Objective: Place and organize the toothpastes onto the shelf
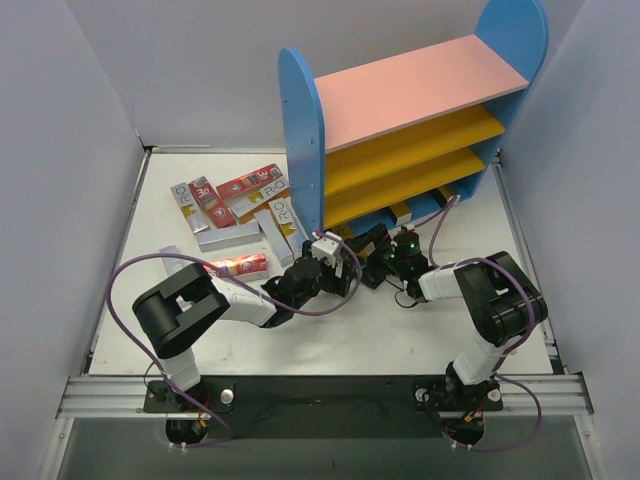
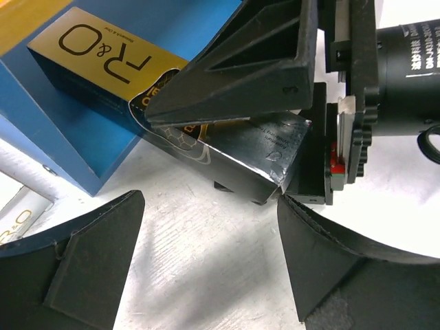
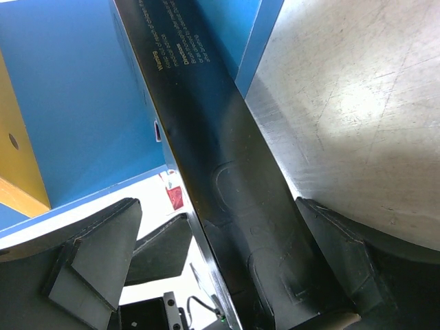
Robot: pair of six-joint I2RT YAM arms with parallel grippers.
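A black and gold R.O.C.S.-style toothpaste box lies partly in a blue bottom compartment of the shelf (image 1: pixel 405 170); in the right wrist view its long dark face (image 3: pixel 220 172) runs into that compartment. My left gripper is open below the box's outer end, nothing between its fingers. My right gripper stands open around the outer end of the box, its fingers on either side; whether they touch it is unclear.
Several toothpaste boxes (image 1: pixel 250 183) lie loose on the table left of the shelf. Other boxes (image 1: pixel 400 212) sit in bottom compartments further right. The front of the table (image 1: pixel 330 350) is clear.
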